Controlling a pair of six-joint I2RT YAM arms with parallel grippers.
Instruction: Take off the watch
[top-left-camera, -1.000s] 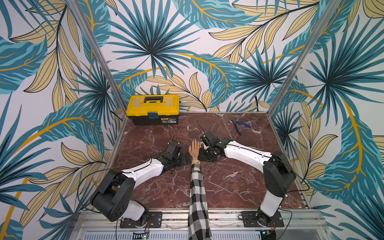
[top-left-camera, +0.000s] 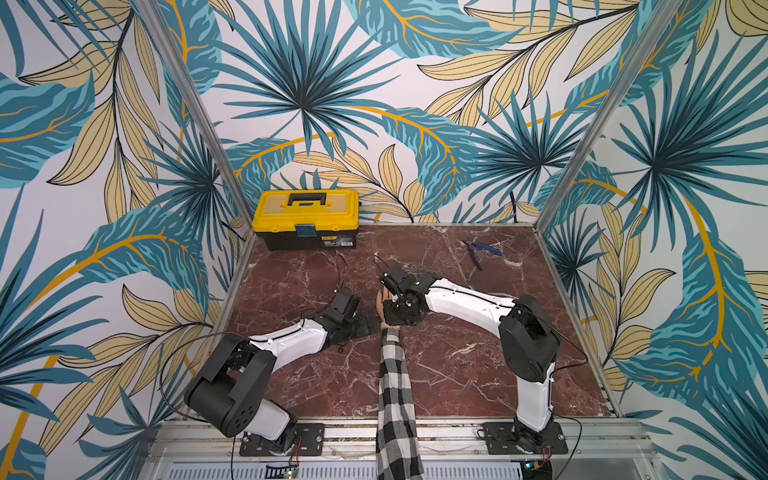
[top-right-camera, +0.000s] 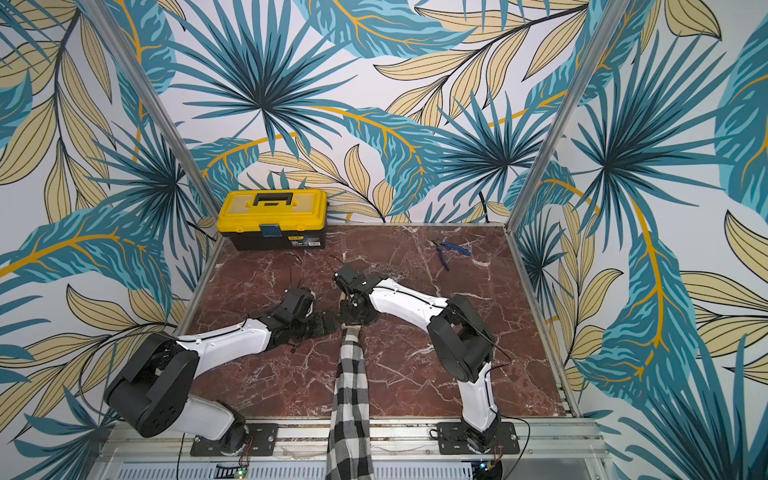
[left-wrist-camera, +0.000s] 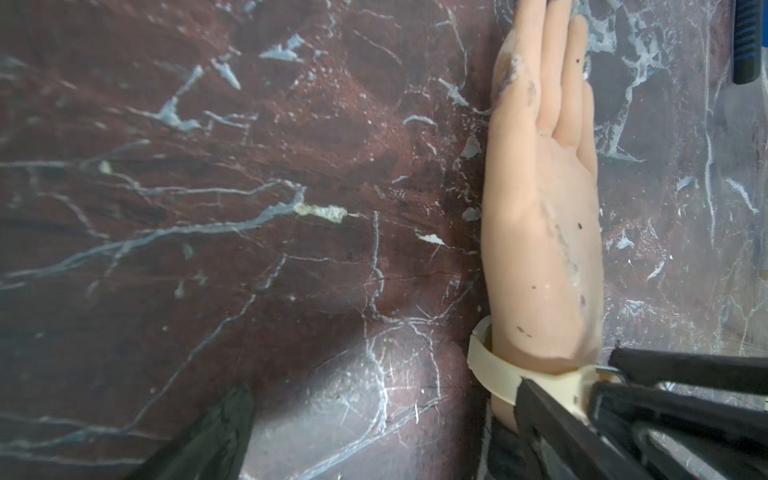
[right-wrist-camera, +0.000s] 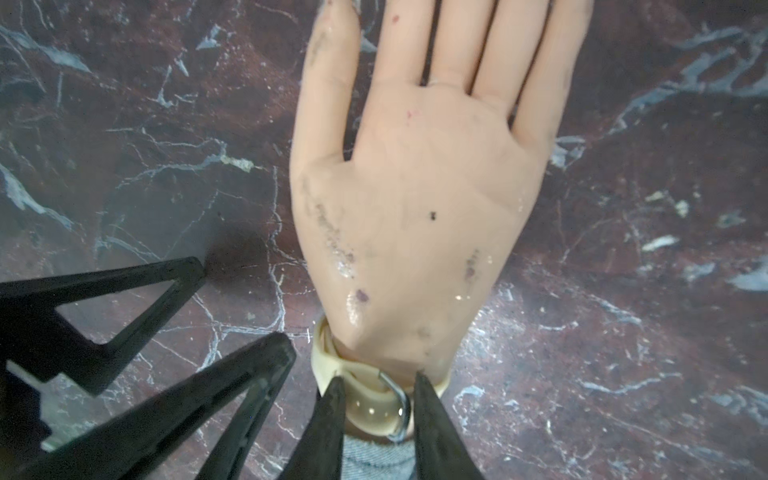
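A mannequin hand lies palm up, with a checked sleeve below it. A cream watch strap with a metal clasp circles its wrist. My right gripper is over the wrist, its fingertips either side of the clasp, part open; whether they touch it is unclear. My left gripper stands open just left of the wrist, with bare table between its fingers. In the top views the hand is mostly hidden under the right gripper.
A yellow toolbox sits at the back left and blue-handled pliers at the back right. The table is clear on both sides of the sleeve.
My right arm has moved left, bringing its gripper over the wrist and covering the hand in the top left view. The left arm has shifted slightly.
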